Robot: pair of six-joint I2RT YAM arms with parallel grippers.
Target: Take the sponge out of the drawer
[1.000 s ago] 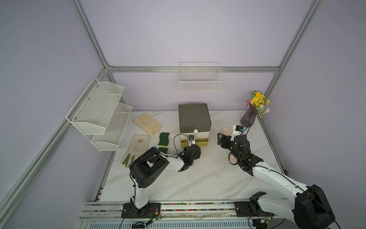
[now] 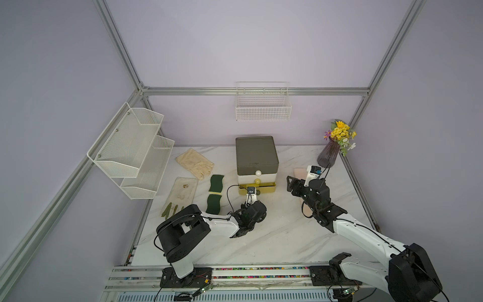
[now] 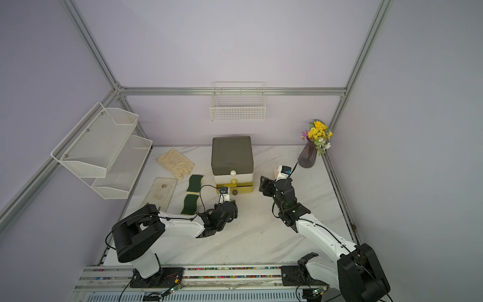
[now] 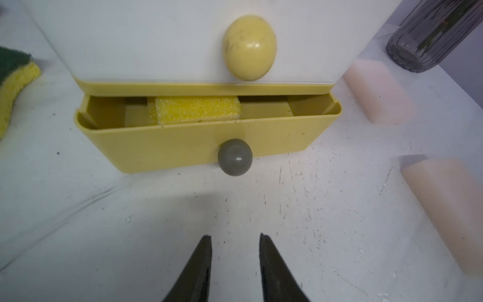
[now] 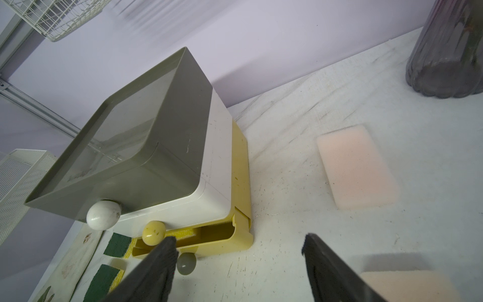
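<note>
The bottom yellow drawer (image 4: 176, 146) of the small cabinet (image 2: 256, 155) is pulled partway out, its grey knob (image 4: 235, 157) facing front. Inside it, left of the middle, lies a yellow sponge (image 4: 198, 109), part of it hidden under the cabinet body. My left gripper is in front of the drawer and apart from the knob; its fingers stand part open with bare table between them. To the right of the cabinet, my right gripper is wide open and holds nothing.
Two green-and-yellow sponges (image 2: 216, 183) lie left of the cabinet, beside a cutting board (image 2: 181, 193) and a glove (image 2: 195, 163). Pink sponges (image 5: 357, 166) lie to its right, and a flower vase (image 2: 328, 152) stands at the back right. The table in front is clear.
My left arm has drawn back from the cabinet toward the front, uncovering more of the drawer front and the nearer green sponge. The right arm has stayed in place.
</note>
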